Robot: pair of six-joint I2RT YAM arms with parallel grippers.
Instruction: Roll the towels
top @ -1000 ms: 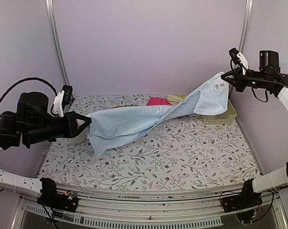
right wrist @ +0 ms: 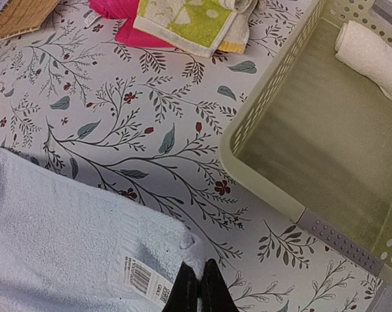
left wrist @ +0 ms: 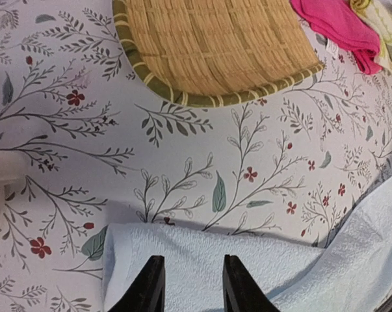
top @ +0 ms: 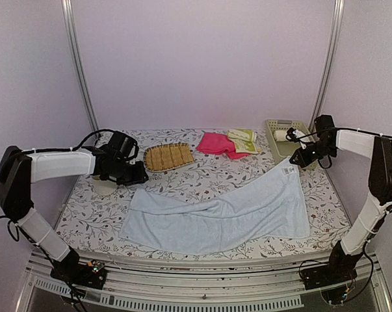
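A pale blue towel lies spread across the front of the table, its upper edge wavy and folded in places. In the right wrist view, my right gripper is shut on the towel's corner, close to a white label. The left gripper stands partly open above the towel's far left corner, with a gap between its fingers and no cloth gripped. That corner lies on the table, just beyond the left fingertips in the left wrist view.
A woven tray sits at the back left. Pink and green cloths lie at the back. A beige basket, holding a white roll, stands near the right gripper. Something white is under the left arm.
Both grippers have come down, the left one also shifting toward the back. The towel, stretched in the air before, now rests on the table. Its left corner is out of the left gripper.
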